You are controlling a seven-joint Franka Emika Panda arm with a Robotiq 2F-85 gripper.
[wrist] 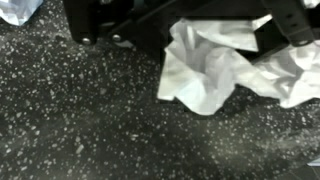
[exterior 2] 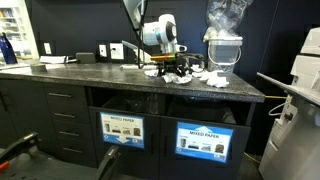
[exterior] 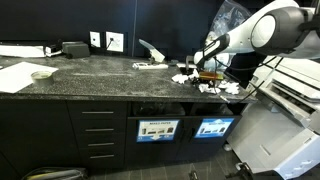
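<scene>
Crumpled white paper [wrist: 210, 72] lies on the dark speckled counter, reaching up between the fingers of my gripper in the wrist view. The fingers stand apart around it; whether they touch it is hard to tell. In exterior view 1 the gripper [exterior: 208, 74] is low over the counter's right end, among several crumpled papers [exterior: 228, 88]. Exterior view 2 has the gripper [exterior 2: 172, 66] down at the scattered papers [exterior 2: 181, 78], its tips partly hidden.
Below the counter are two bins with blue "mixed paper" labels [exterior 2: 203, 141] and open gaps above them. A clear container [exterior 2: 223, 48] stands at the back. A small dish [exterior: 41, 74] and white sheets lie at the left; the middle counter is mostly bare.
</scene>
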